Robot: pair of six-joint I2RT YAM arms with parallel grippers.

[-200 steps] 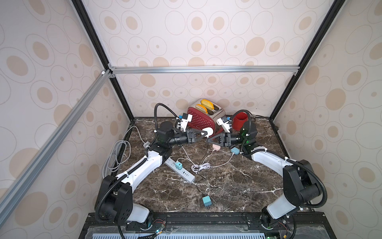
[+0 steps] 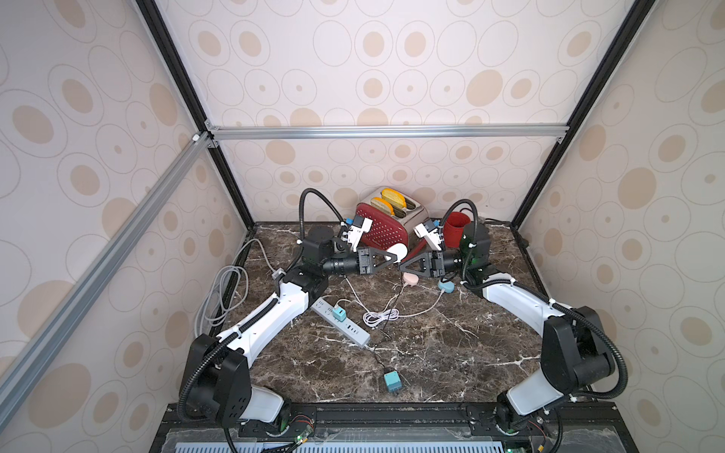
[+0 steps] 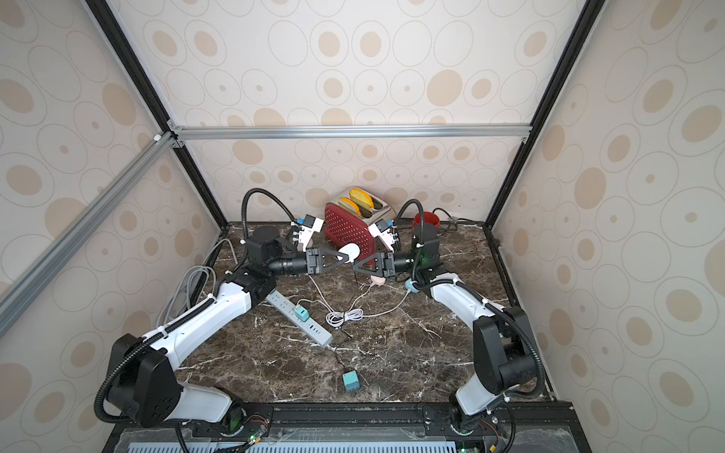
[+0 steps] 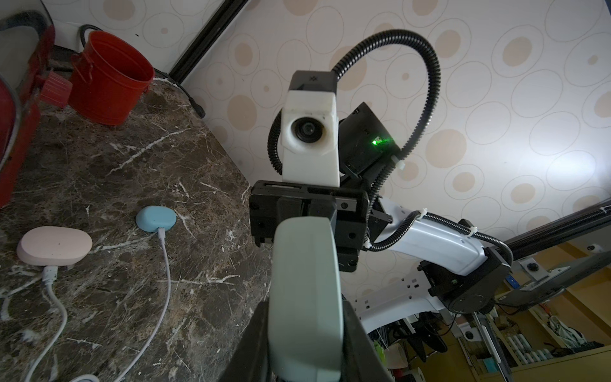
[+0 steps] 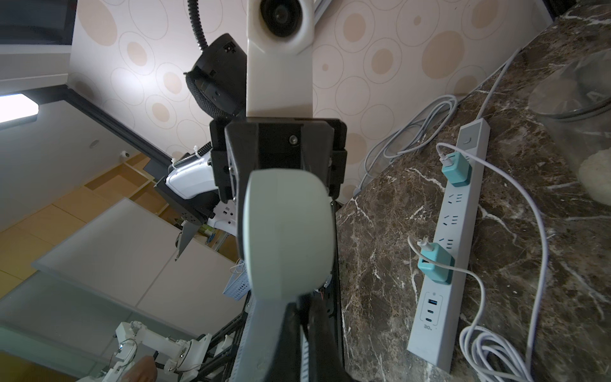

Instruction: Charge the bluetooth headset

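A pale white headset case (image 2: pixel 396 251) (image 3: pixel 349 251) (image 4: pixel 304 293) (image 5: pixel 287 229) is held up over the table, with my left gripper (image 2: pixel 387 256) shut on it. Just below and right of it, my right gripper (image 2: pixel 404 267) is shut; a thin dark cable runs down near its tips, and whether it is between them is unclear. A power strip (image 5: pixel 464 210) on the table holds cyan chargers (image 5: pixel 436 254) with white cables. A pink case (image 4: pixel 54 243) and a blue case (image 4: pixel 156 217) lie on the marble, each with a white cable attached.
A red-and-beige container (image 2: pixel 381 222) with yellow items stands at the back, beside a red bucket (image 4: pixel 108 76). Coiled white cable (image 2: pixel 381 317) lies mid-table. A cyan cube (image 2: pixel 392 381) sits near the front edge. The front right is clear.
Both grippers have moved slightly to the right over the last second, with the white case still in the left one.
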